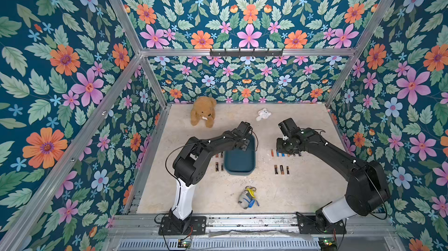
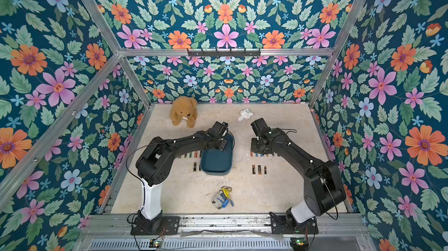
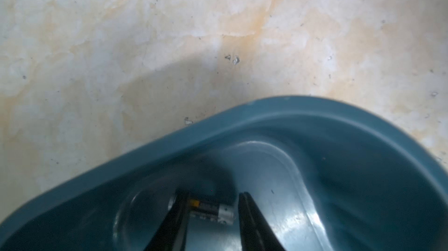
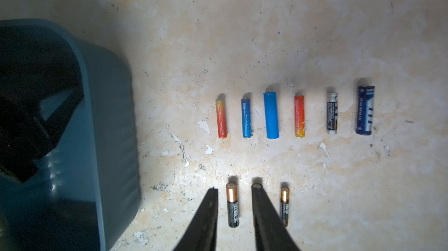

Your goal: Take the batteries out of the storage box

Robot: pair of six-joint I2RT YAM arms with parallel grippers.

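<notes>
A blue-grey storage box (image 1: 239,173) stands mid-table. One dark battery with a silver end (image 3: 210,210) lies on the box floor in the left wrist view. My left gripper is over the box, its fingers parted around that battery's image; no grip on it shows. Right of the box my right gripper hovers over the table, fingers apart, above a short row with a copper-topped battery (image 4: 232,204) and a smaller battery (image 4: 284,206). Behind that row lie several more, among them a plain blue battery (image 4: 271,115) and a dark blue battery (image 4: 365,111).
Left of the box, more batteries (image 2: 194,167) lie on the table. A brown teddy bear (image 1: 204,111) and a small white toy (image 1: 263,113) sit at the back. A grey, yellow and blue toy (image 1: 248,198) lies in front of the box.
</notes>
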